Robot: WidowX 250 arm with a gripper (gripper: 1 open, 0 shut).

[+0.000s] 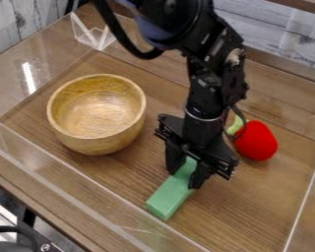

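My black gripper [195,157] points down over a green rectangular block [168,200] lying on the wooden table. Its fingers straddle the upper end of the block; whether they press on it is hard to tell. The block's lower end sticks out toward the front.
A light wooden bowl [95,112] sits to the left. A red object [258,141] lies right of the gripper, with a pale green item [235,125] partly behind the arm. The table [82,197] is bare at front left and right.
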